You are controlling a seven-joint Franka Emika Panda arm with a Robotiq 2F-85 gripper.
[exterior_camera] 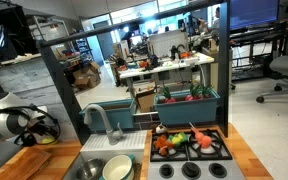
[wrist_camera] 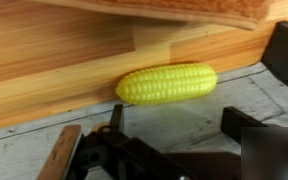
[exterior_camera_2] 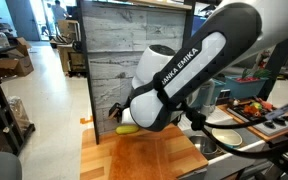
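A yellow toy corn cob (wrist_camera: 167,83) lies on the wooden counter against the grey wood-grain wall panel in the wrist view. My gripper is open, with its two fingertips spread on either side of the cob's lower edge and no contact that I can make out. In exterior view 2 the corn (exterior_camera_2: 128,129) shows just below the white arm's wrist, which hides most of the fingers. Exterior view 1 shows only a bit of yellow under the gripper (exterior_camera: 47,128).
An orange cloth (exterior_camera_2: 139,160) covers part of the counter beside the corn. Farther along are a sink with a faucet (exterior_camera: 100,118), a pale bowl (exterior_camera: 117,168), and a stove (exterior_camera: 192,160) bearing several toy vegetables. A blue-green basket (exterior_camera: 187,108) stands behind. A dark post rises near the gripper.
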